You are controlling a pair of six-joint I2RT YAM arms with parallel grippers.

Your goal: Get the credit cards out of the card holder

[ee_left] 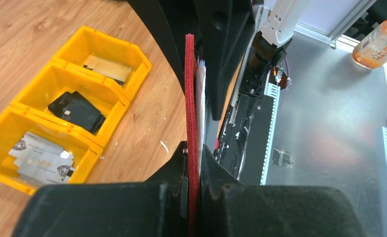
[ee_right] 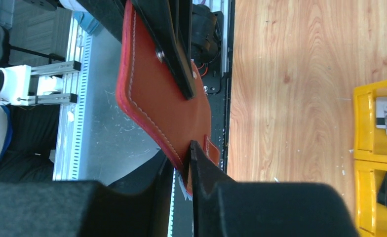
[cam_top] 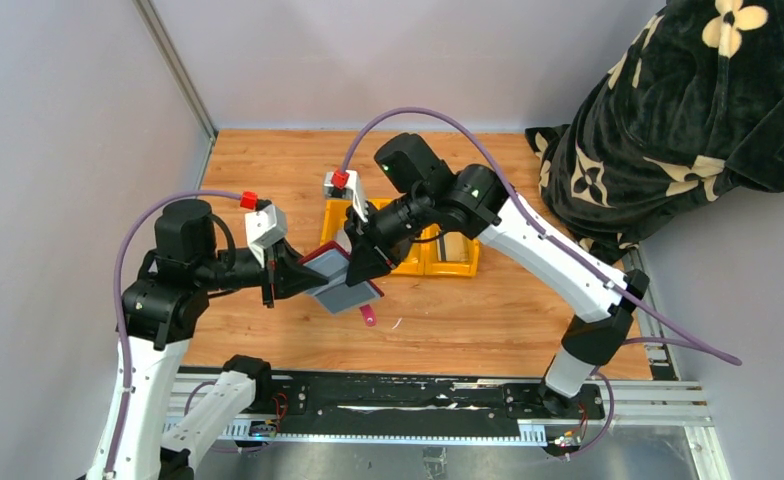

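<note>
The red-edged card holder (cam_top: 344, 298) hangs in the air between both arms, its grey inner faces upward in the top view. My left gripper (cam_top: 318, 281) is shut on its left side; the left wrist view shows the holder (ee_left: 192, 123) edge-on with pale layers beside the red cover. My right gripper (cam_top: 352, 281) reaches the opposite side, its fingers (ee_left: 222, 59) part open, one either side of the holder. In the right wrist view the reddish-brown cover (ee_right: 169, 94) hides much of what lies between the right fingertips. No card stands clear of the holder.
Yellow bins (ee_left: 95, 140) hold silver-white VIP cards (ee_left: 43, 160), black cards (ee_left: 78, 111) and gold cards (ee_left: 107, 68) in separate compartments. They lie behind the right arm. Bare wooden table (cam_top: 468, 330) lies in front of them.
</note>
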